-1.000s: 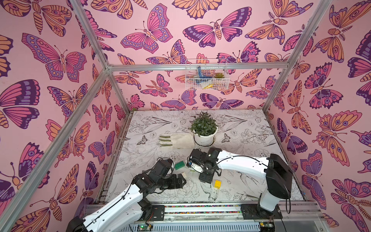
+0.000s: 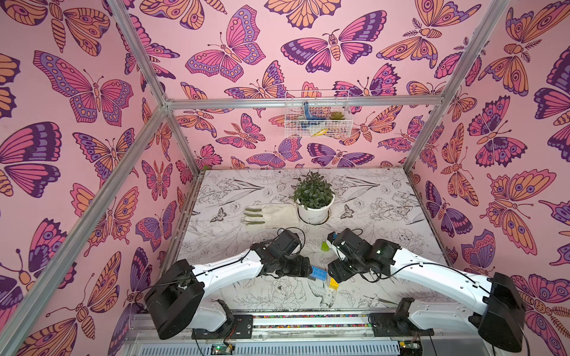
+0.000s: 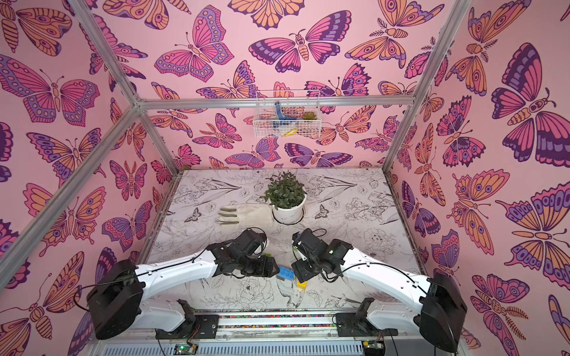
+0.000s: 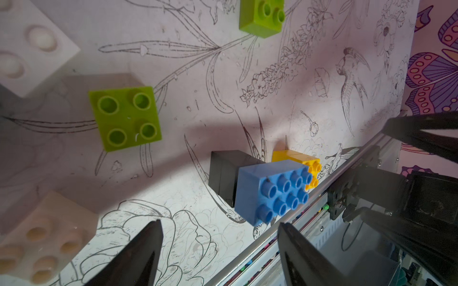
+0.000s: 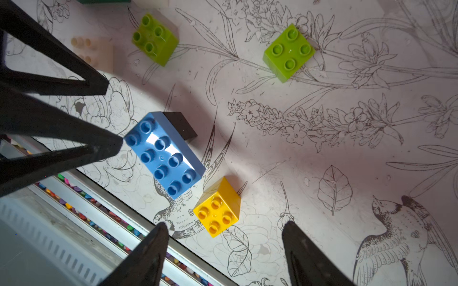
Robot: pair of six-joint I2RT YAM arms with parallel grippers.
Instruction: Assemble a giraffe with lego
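A blue 2x4 brick (image 4: pixel 267 190) sits on a black brick (image 4: pixel 223 174), just left of a yellow brick (image 5: pixel 217 209). My left gripper hangs open above the bricks. My right gripper is open near the yellow brick, nothing between its fingers. Two green bricks (image 4: pixel 125 119) (image 5: pixel 287 52) lie behind. A white brick (image 4: pixel 33 57) and a cream brick (image 4: pixel 50 238) lie at the left.
A potted plant (image 2: pixel 313 201) stands at the back middle, beside a pale glove (image 2: pixel 270 215). The table's front rail borders the bricks. The back corners are clear.
My left gripper has moved right toward the blue brick. The right arm has drawn back to the right, uncovering the blue brick.
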